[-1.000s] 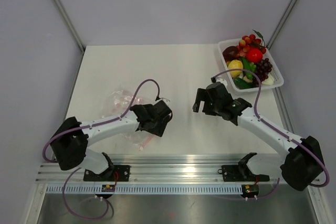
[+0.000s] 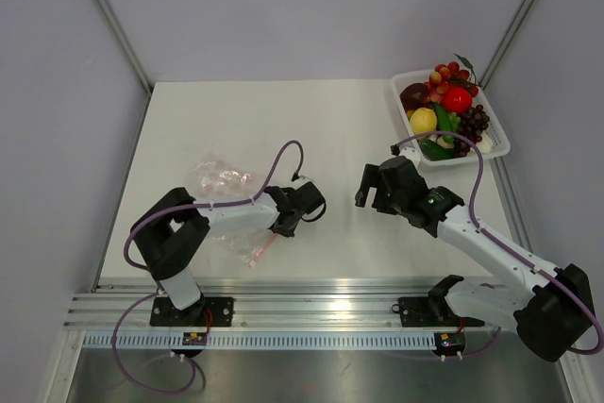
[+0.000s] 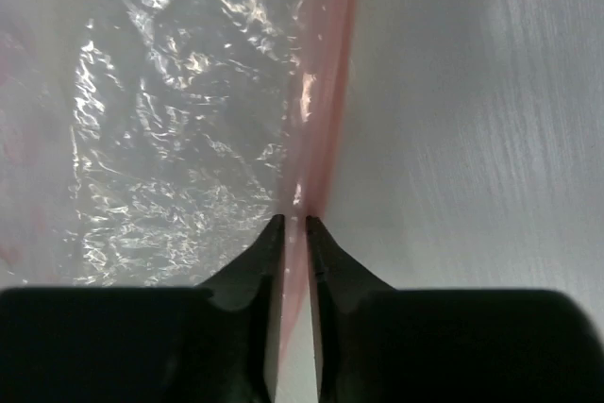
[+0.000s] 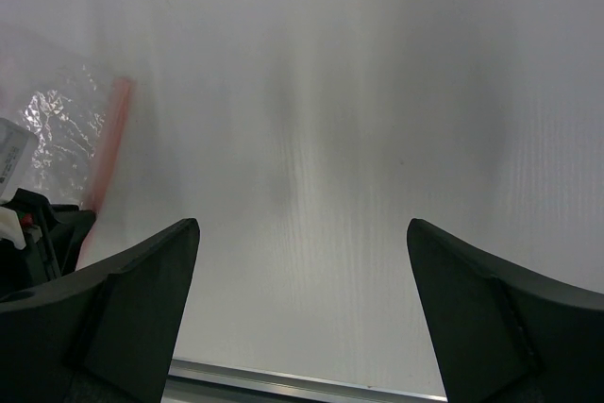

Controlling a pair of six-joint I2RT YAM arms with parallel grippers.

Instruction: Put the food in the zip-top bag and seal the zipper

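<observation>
A clear zip top bag (image 2: 226,181) with a pink zipper strip (image 3: 321,92) lies flat on the table's left half. My left gripper is down on that strip, its fingertips close together on either side of the pink film; whether it grips the strip is unclear. My right gripper stands open over bare table to the right of the bag, nothing between its fingers. The food sits in a white basket (image 2: 501,143) at the back right: red and dark grapes, a lemon, green vegetables and other pieces.
The white table (image 2: 274,110) is otherwise clear at the back and middle. Metal rails (image 2: 311,287) run along its front edge. The left arm covers part of the bag in the top view.
The left arm has shifted right and settled at the bag's pink edge. The right arm has moved slightly right and toward the front.
</observation>
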